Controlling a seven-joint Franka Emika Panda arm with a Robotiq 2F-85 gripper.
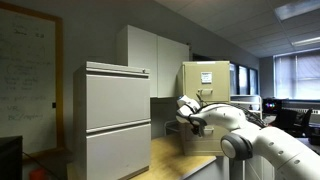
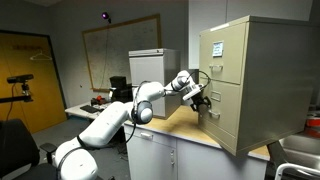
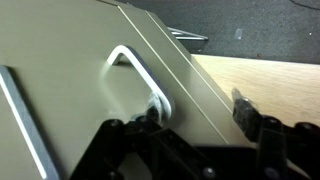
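Observation:
A beige filing cabinet [image 2: 232, 95] stands on the wooden worktop in exterior view 2, its drawer fronts facing my arm. In the wrist view, a silver drawer handle [image 3: 143, 68] sticks out from the cabinet face. My gripper is partly open at the near end of this handle. One fingertip [image 3: 155, 104] overlaps the handle's end, though contact is unclear; the other [image 3: 239, 98] is out past the cabinet's edge, over the wood. Nothing is clasped between them. Exterior view 1 shows the arm reaching the cabinet front [image 1: 204, 100] from the right.
A metal label frame [image 3: 28, 125] lies further left on the cabinet face. A pale two-drawer cabinet [image 1: 117, 118] stands to the left in exterior view 1. Bare wooden worktop [image 1: 170, 158] lies between the cabinets. Wall cupboards [image 1: 152, 55] hang behind.

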